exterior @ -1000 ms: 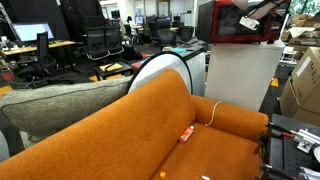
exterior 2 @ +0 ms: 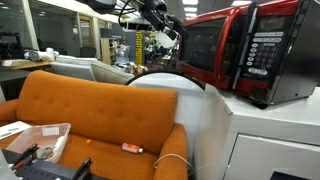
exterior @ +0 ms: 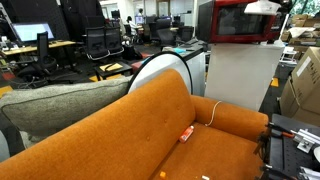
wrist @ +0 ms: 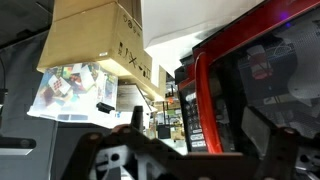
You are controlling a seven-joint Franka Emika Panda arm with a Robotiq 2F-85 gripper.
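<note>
A red microwave (exterior 2: 205, 45) with a dark front stands on the white cabinet (exterior 2: 262, 115); it also appears at the top right of exterior view 1 (exterior: 238, 22). My gripper is open, with nothing held between its fingers. In the wrist view, the microwave's red edge (wrist: 206, 105) and dark glass lie beyond the right finger. From exterior view 2, the gripper (exterior 2: 170, 32) hangs high, near the left side of the microwave front. Exterior view 1 shows only a small part of the gripper (exterior: 264, 8) at the top edge.
An orange sofa (exterior 2: 95, 105) fills the room below, with a small red-and-white item (exterior 2: 131, 148) on its seat. A clear plastic bin (exterior 2: 40, 140) sits at the lower left. Cardboard boxes (wrist: 95, 40) show at the upper left of the wrist view, beside a white panel (wrist: 185, 20).
In exterior view 1 the gripper has moved up and to the right across the microwave's front. The sofa and other objects have stayed put.
</note>
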